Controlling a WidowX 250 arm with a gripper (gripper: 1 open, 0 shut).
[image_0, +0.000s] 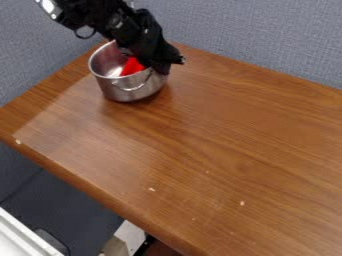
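My black gripper reaches down from the top left to the right rim of a steel pot with a wire handle, standing near the back-left of the wooden table. A red object lies inside the pot, partly covered by the gripper. The fingertips are at or over the rim; whether they are open or shut on it cannot be made out.
The wooden table is clear to the right and front. A grey padded wall runs behind it. At the lower left, off the table, are a dark floor and a white object.
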